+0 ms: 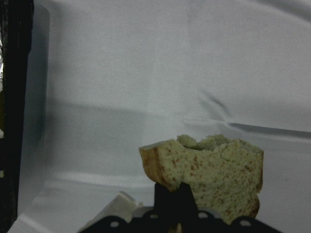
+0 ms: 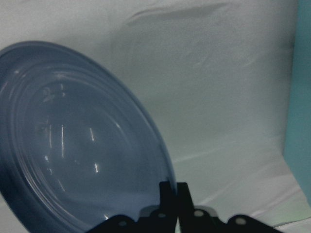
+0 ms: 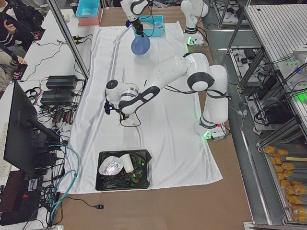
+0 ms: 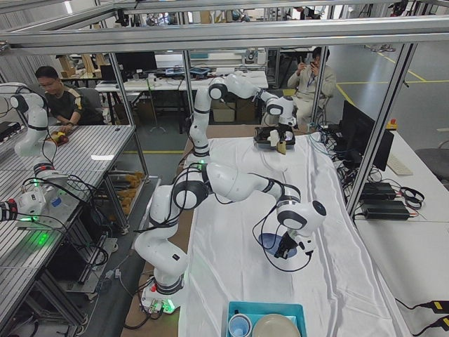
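My left gripper is shut on a piece of bread (image 1: pixel 214 174) with a torn, bitten-looking top edge, held over the white cloth beside a black tray (image 1: pixel 14 107); in the camera left view it is above the middle-lower cloth. My right gripper is shut on the rim of a blue plate (image 2: pixel 77 136), which hangs from it at the far end in the camera left view, close to the light-blue bin (image 2: pixel 299 107).
The black tray (image 3: pixel 103 177) holds foil and a white cup. The light-blue bin (image 4: pixel 295 316) holds a beige plate and a cup. Most of the white cloth (image 3: pixel 168 134) between them is clear.
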